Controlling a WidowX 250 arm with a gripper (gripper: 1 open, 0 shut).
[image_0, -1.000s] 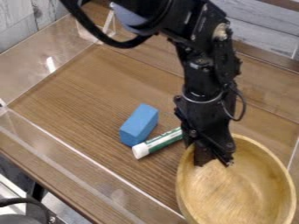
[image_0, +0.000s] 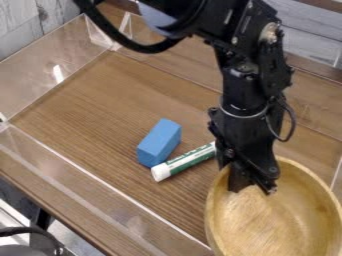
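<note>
My black gripper (image_0: 246, 172) points down at the right of the view, shut on the far-left rim of a yellow oval bowl (image_0: 267, 225) at the bottom right. A blue block (image_0: 159, 142) lies on the wooden floor to the left, beside a white and green tube (image_0: 177, 167) that runs toward the gripper, its far end partly hidden.
Clear plastic walls line the left and near edges of the wooden surface (image_0: 94, 120). The left and upper middle of the surface are otherwise free. A black cable arcs across the top left.
The bowl and gripper have shifted slightly over the last second; the gripper stays on the bowl's rim. The blue block and tube look unchanged.
</note>
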